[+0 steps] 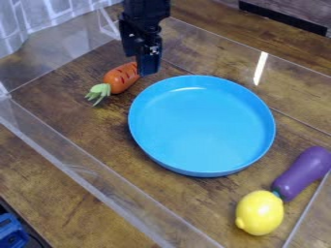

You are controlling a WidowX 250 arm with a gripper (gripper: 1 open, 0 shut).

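Observation:
My black gripper (pixel 139 56) hangs at the top of the view, just above and right of an orange toy carrot (pixel 122 77) with green leaves. The carrot lies on the wooden surface left of a large blue plate (pixel 200 124). Whether the fingers are open or shut is hard to tell.
A yellow toy lemon (pixel 258 212) and a purple eggplant (pixel 303 173) lie at the right front. Clear plastic walls run along the left and front. The wood left and below the carrot is free, as is the area at the upper right.

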